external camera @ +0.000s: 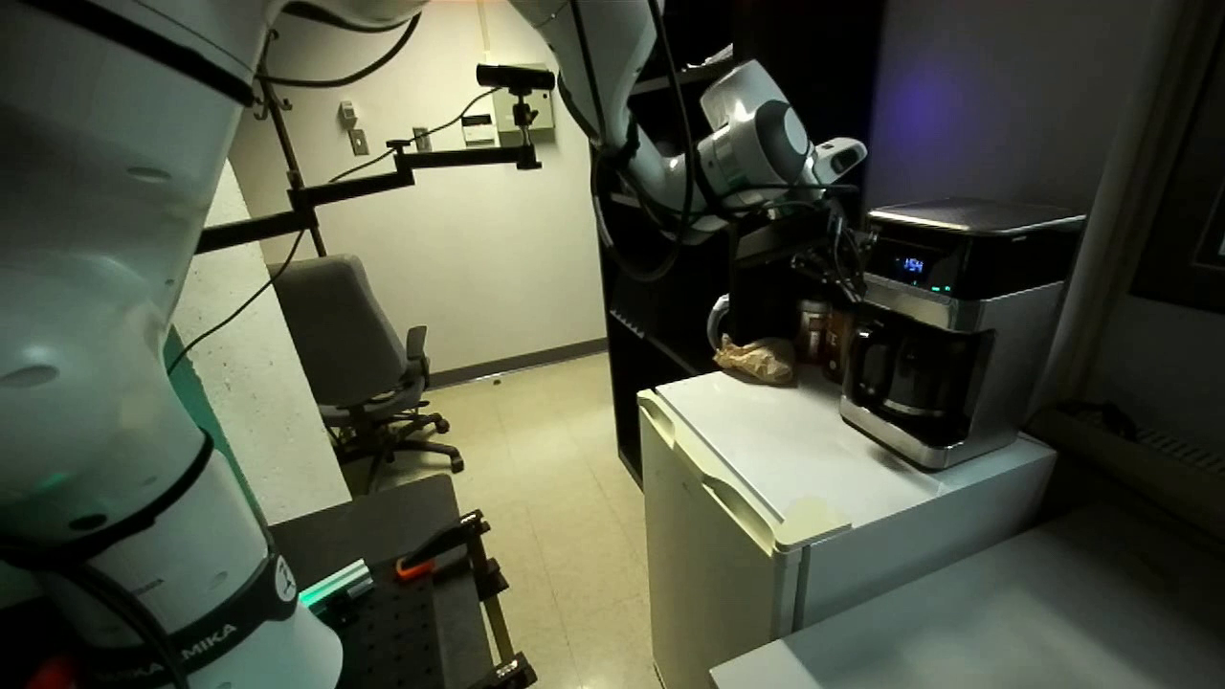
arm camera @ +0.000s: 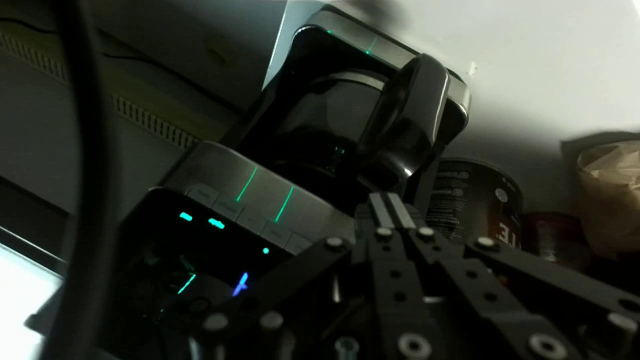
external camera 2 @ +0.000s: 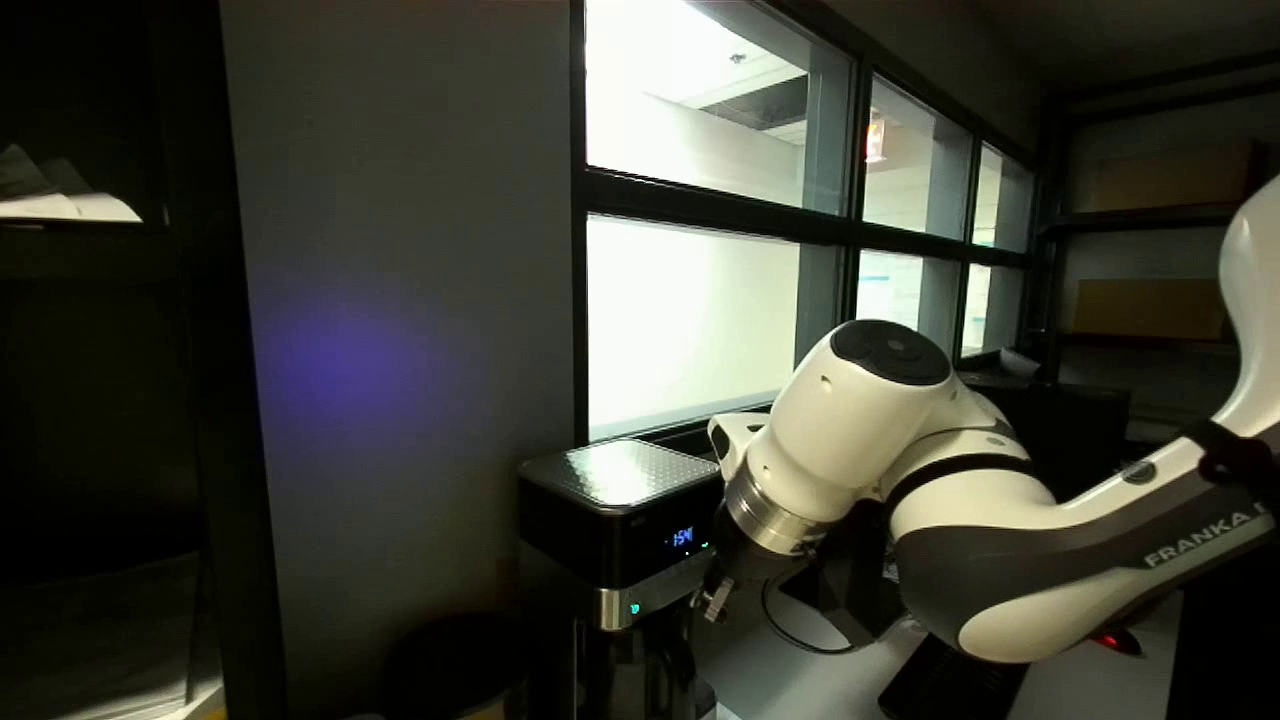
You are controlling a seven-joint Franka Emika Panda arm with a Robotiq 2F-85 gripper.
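Observation:
A black and silver coffee maker (external camera: 970,253) stands upright on the white fridge top, its display lit blue. Its dark glass carafe (external camera: 913,367) sits inside the base, and the carafe's black handle (arm camera: 414,114) faces outward in the wrist view. My gripper is shut, with nothing showing between its fingertips. It is at the front of the machine, close by the silver button panel (arm camera: 252,195); whether it touches cannot be told. In exterior view 2 the gripper (external camera 2: 716,598) is small and dark near the panel's right end.
A dark can (arm camera: 477,198) and a crumpled brown paper bag (external camera: 758,360) stand beside the coffee maker. The front of the fridge top (external camera: 758,436) is clear. Behind lies a black shelf (external camera: 643,287); a cable (arm camera: 90,180) crosses the wrist view's left side.

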